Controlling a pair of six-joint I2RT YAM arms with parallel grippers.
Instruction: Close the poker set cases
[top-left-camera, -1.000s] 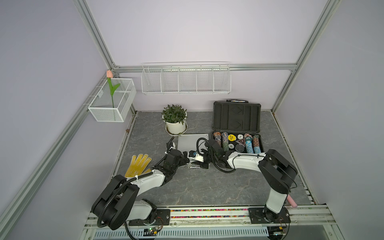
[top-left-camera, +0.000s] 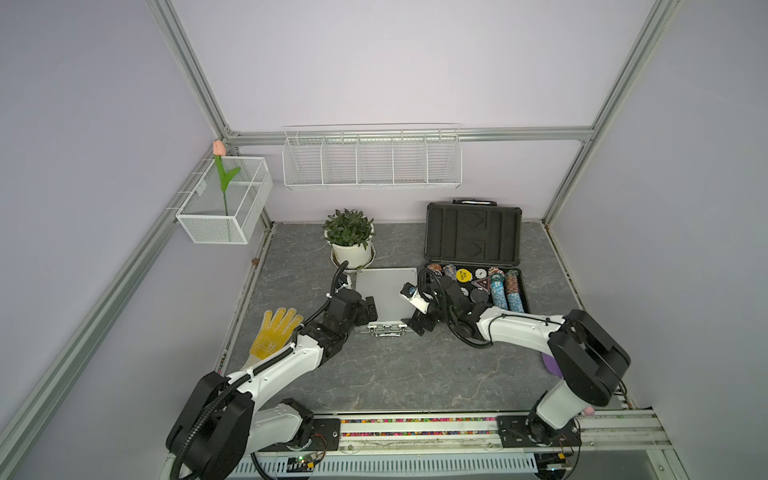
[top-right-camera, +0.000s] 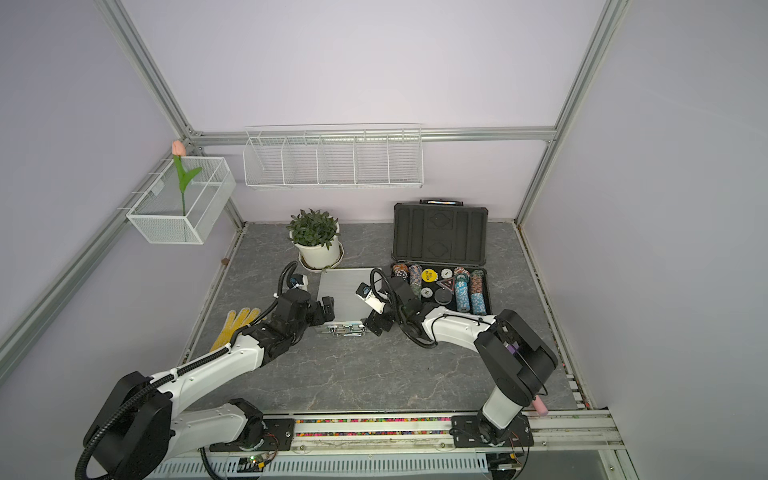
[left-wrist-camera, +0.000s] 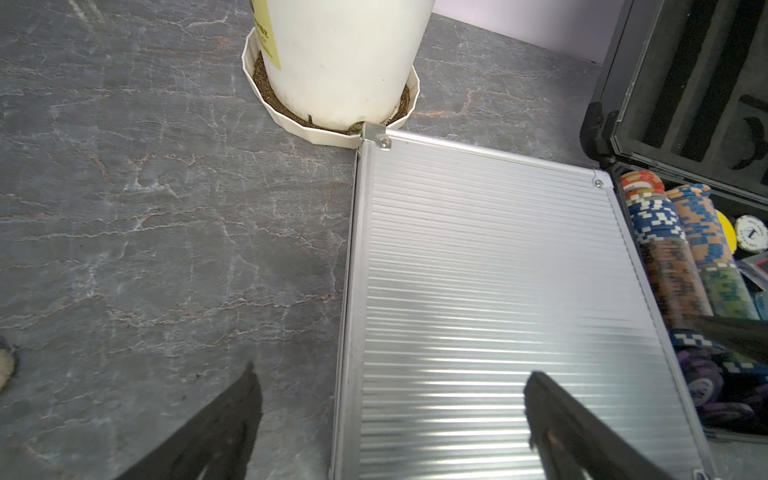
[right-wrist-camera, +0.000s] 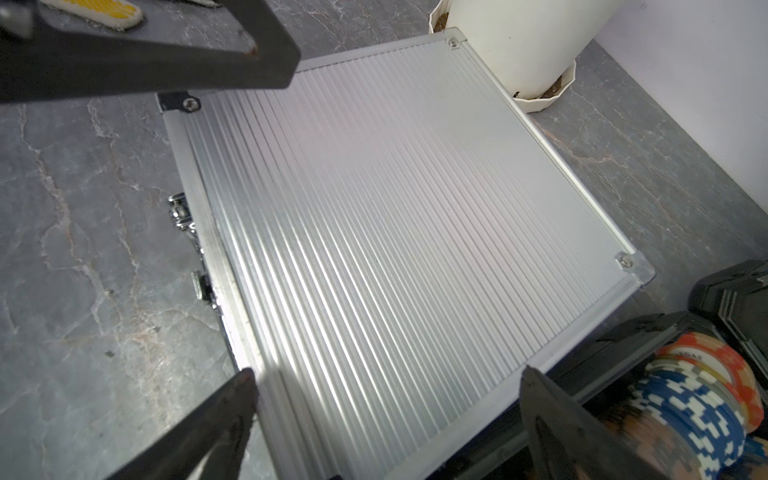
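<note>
The silver ribbed case (top-left-camera: 386, 292) lies closed, latches toward the front. Right of it the black poker case (top-left-camera: 472, 233) stands open, lid raised at the back, chip stacks (top-right-camera: 478, 292) and round buttons in its base. My left gripper is open over the silver case's left edge, empty between its fingers. My right gripper is open over that case's right front part, near the black case, with nothing held.
A potted plant (top-left-camera: 349, 236) stands behind the silver case. A yellow glove (top-left-camera: 274, 332) lies at the left. The table's front middle is clear. Wire baskets (top-left-camera: 372, 160) hang on the walls.
My right arm has moved to the right since a second ago. My left arm has shifted a little. The cases look unchanged.
</note>
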